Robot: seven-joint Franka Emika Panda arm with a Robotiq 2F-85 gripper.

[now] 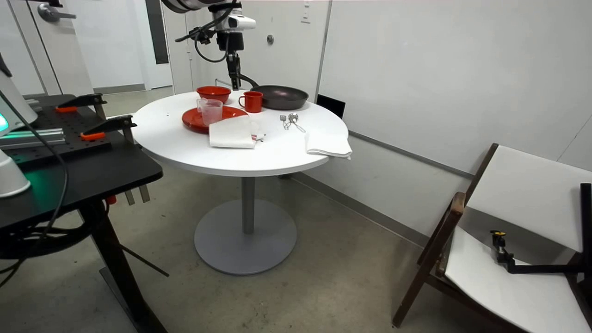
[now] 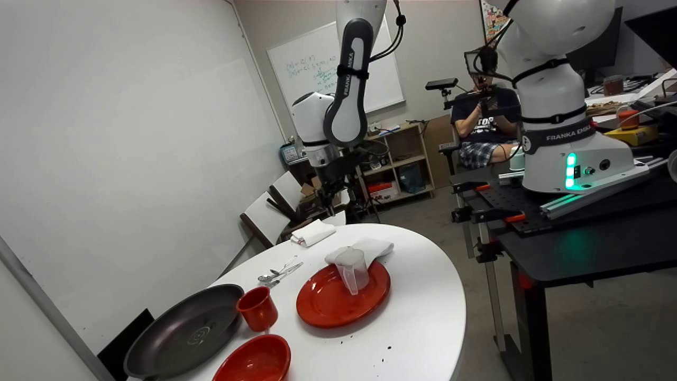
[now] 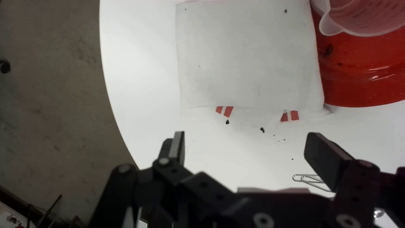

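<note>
My gripper stands open above the white round table (image 1: pixel 166 130), with nothing between its fingers. In the wrist view, a folded white cloth (image 3: pixel 248 57) with red stripes lies just ahead of the fingers, its side against the red plate (image 3: pixel 364 85). A clear measuring cup (image 1: pixel 212 113) stands on that plate. Metal utensils (image 1: pixel 292 120) lie on the bare tabletop, partly hidden behind a finger in the wrist view. In exterior view 2 the gripper (image 2: pixel 328 202) hangs above the table's far side, near a second folded white cloth (image 2: pixel 313 233).
A red mug (image 1: pixel 253 102), a red bowl (image 1: pixel 214 93) and a dark frying pan (image 1: pixel 281 97) stand together on the table. Dark crumbs (image 3: pixel 262 129) lie beside the striped cloth. A black workbench (image 1: pixel 122 166) is close to the table; a whiteboard wall (image 1: pixel 444 72) borders it.
</note>
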